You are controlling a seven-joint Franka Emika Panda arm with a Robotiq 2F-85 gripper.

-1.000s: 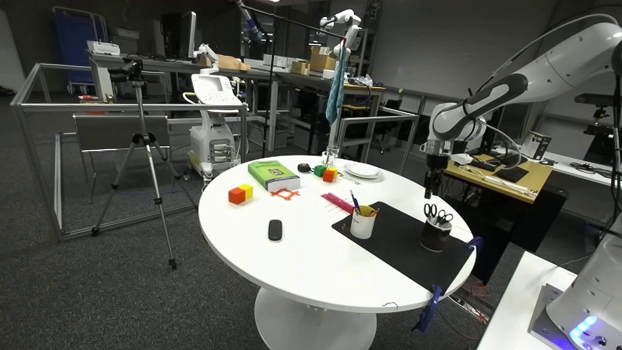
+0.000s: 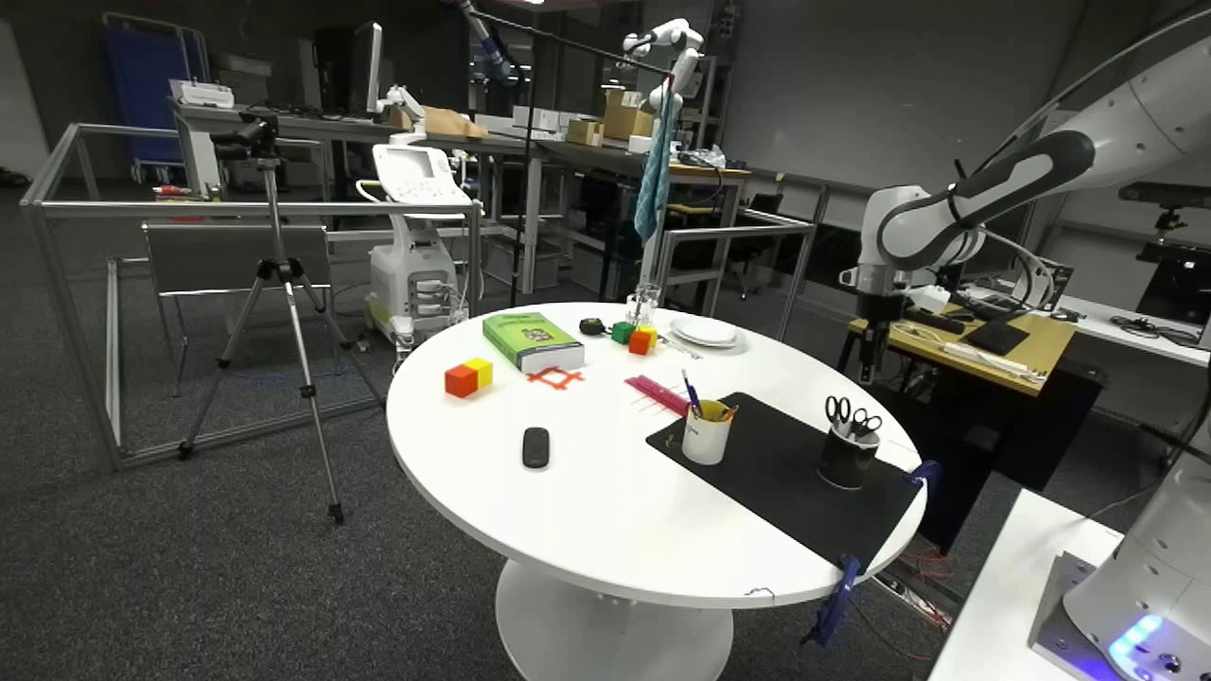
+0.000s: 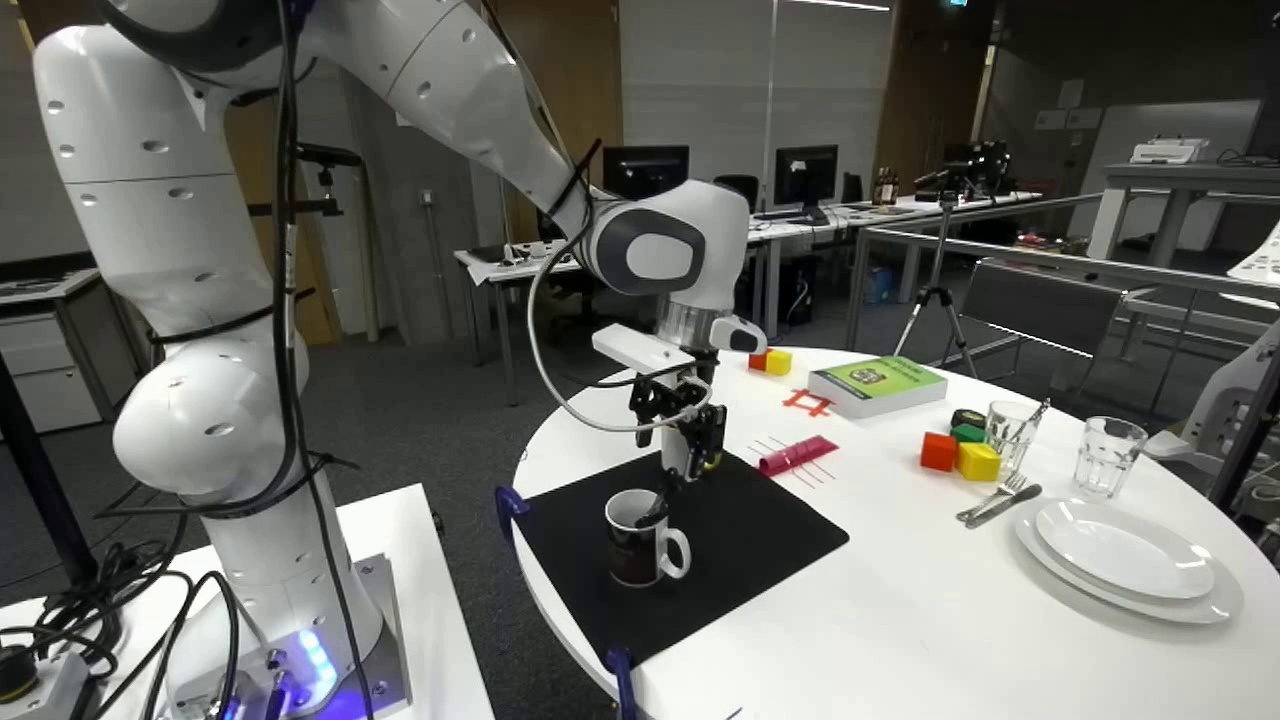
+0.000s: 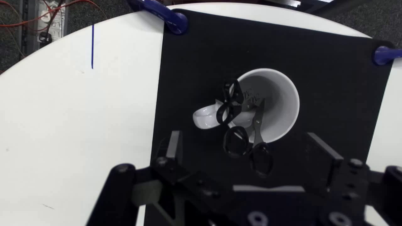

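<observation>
A dark mug with a white inside (image 4: 288,107) stands on the black mat (image 4: 203,56), its handle to the left in the wrist view. Two pairs of black-handled scissors (image 4: 258,120) lean in it, their loops over the rim on the near side. My gripper is open above the mat, with fingers (image 4: 174,145) spread wide on either side of the lower scissors loops. In exterior view 1 the gripper (image 2: 868,354) hangs above and slightly right of the mug (image 2: 847,463), clear of the scissor handles (image 2: 853,418). Nothing is held.
A white cup with pens (image 2: 706,437) stands at the mat's other side. Blue clamps (image 2: 837,602) grip the table edge. Farther off are a green book (image 2: 531,340), colored cubes (image 2: 462,380), plates (image 2: 706,331) and glasses (image 3: 1106,456). The table's front left is mostly clear.
In exterior view 1 my gripper has moved right and slightly up, from above the scissors toward the robot's base side. The mug and scissors look unmoved.
</observation>
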